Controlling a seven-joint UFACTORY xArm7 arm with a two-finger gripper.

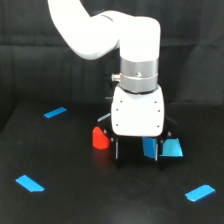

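My gripper (137,154) points down over the dark table, its two thin fingers well apart. A red object (100,138) sits just left of the left finger, partly covered by the white hand. Close to the right finger shows a blue object (149,148), its upper part hidden by the hand. A lighter blue piece (173,148) adjoins it on the right. Whether the blue object lies between the fingers or behind them, I cannot tell. Nothing is visibly gripped.
Flat blue strips mark the dark surface: one at the back left (55,112), one at the front left (30,184) and one at the front right (200,192). The front middle of the table is clear. A dark curtain hangs behind.
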